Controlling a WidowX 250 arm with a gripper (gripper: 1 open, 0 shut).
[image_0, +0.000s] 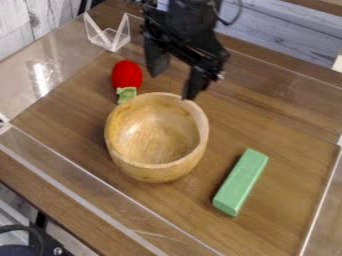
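Observation:
My gripper (174, 70) is a dark, open gripper above the table, at upper centre, behind the wooden bowl (155, 150). Just left of it lies a red round object with a green end (127, 78), near the bowl's back-left. A green rectangular block (241, 182) lies at the lower right, apart from the bowl.
A clear bin-like holder (107, 35) stands at the upper left. The wooden table (60, 160) has clear edging along its sides. Bare surface is at the right and lower left.

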